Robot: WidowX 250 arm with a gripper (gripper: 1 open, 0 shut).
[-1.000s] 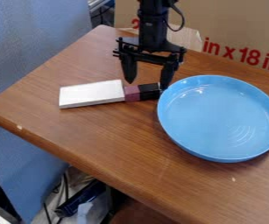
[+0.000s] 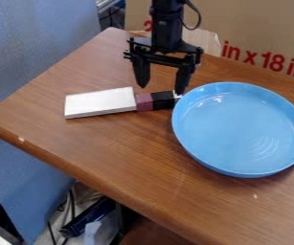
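My black gripper (image 2: 162, 75) hangs above the wooden table in the upper middle of the camera view, its two fingers spread apart and pointing down. Below it lies a long flat eraser-like bar, with a white section (image 2: 100, 102) on the left and a maroon and black section (image 2: 150, 101) on the right, reaching close to a light blue plate (image 2: 240, 128). The gripper is over the bar's right part, and I see nothing held between its fingers.
The wooden table (image 2: 121, 163) is clear at the front left. A cardboard box (image 2: 258, 38) stands behind it, with a pale object at its foot behind the arm. Blue fabric (image 2: 21, 77) and clutter lie beyond the left edge.
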